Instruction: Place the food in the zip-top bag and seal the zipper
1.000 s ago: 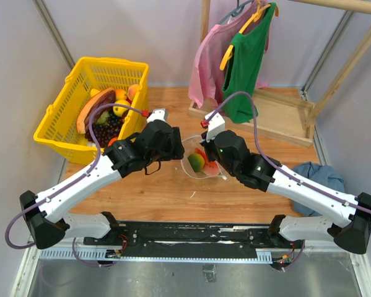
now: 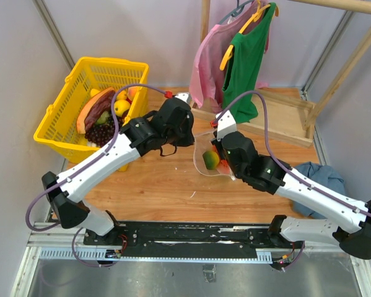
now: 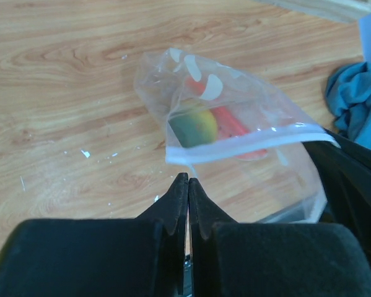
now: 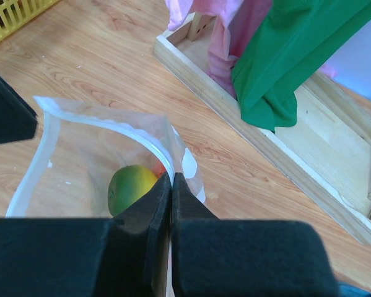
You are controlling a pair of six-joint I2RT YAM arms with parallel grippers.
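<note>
A clear zip top bag [image 3: 235, 145] stands with its mouth spread apart, a whitish zipper strip along the rim. Inside lie a green-yellow mango [image 4: 130, 188] and a red food item [image 3: 230, 122], partly veiled by the plastic. My right gripper is shut on the bag's rim; the strip runs into its fingertips in the right wrist view. My left gripper is shut, nothing showing between its fingers, with its tips close to the near zipper strip in the left wrist view. Whether they touch the plastic cannot be told.
A yellow basket [image 2: 55, 133] full of play food stands at the left. Behind the bag, a wooden rack base [image 2: 284, 131] sits under hanging pink and green clothes [image 2: 240, 77]. Blue cloth [image 2: 321, 179] lies at the right. Bare table lies in front.
Both arms have moved to the right, the right one carrying the bag's rim along. The bag and the mango in it have shifted rightward too. The basket is unmoved.
</note>
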